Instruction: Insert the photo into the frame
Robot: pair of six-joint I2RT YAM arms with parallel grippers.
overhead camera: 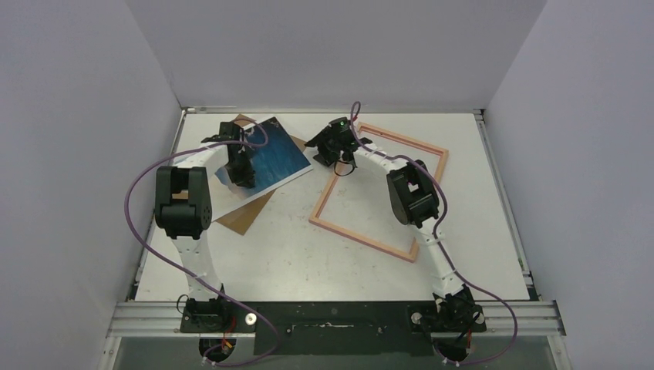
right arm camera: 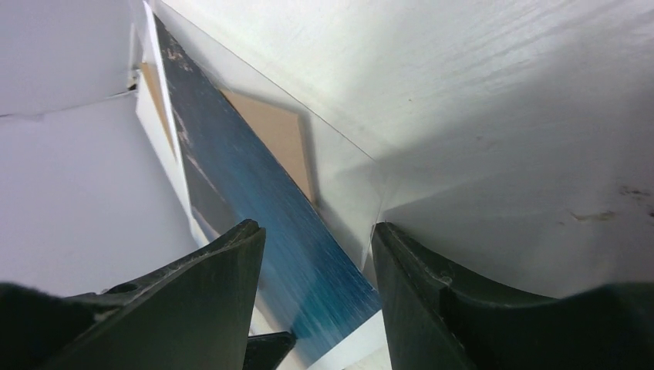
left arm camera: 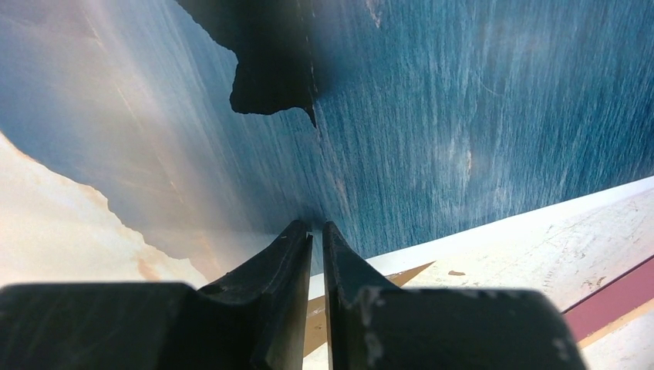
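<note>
The photo [overhead camera: 271,158], blue with a white border, lies tilted on a brown board [overhead camera: 252,215] at the left of the table. Over its lower part my left gripper is shut, fingertips close together; anything thin between them cannot be made out. My right gripper has its fingers part open beside the photo's right corner, which shows between the fingers in the right wrist view. A faint edge of a clear sheet [right arm camera: 339,158] runs toward the right finger. Right of the photo lies the empty wooden frame [overhead camera: 362,237], partly under my right arm.
The table's front middle [overhead camera: 293,266] is clear. Walls stand at the left, back and right. Purple cables loop over both arms.
</note>
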